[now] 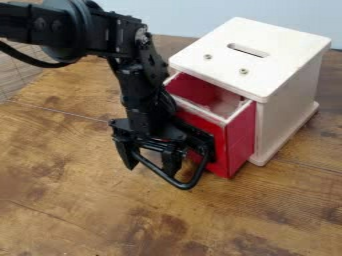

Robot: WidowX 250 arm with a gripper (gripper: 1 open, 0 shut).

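Observation:
A white wooden box [287,115] with a slot and two screw heads on top stands at the right. Its red drawer [233,147] sticks out a little at the front left, with part of the pink-red inside showing. My black gripper [150,158] is low in front of the drawer's face, open, with the drawer's black loop handle between its fingers; the arm hides the drawer's left part.
The wooden table [74,220] is clear at the front and left. A white wall [201,12] runs behind, and a pale mesh surface lies at the far left edge.

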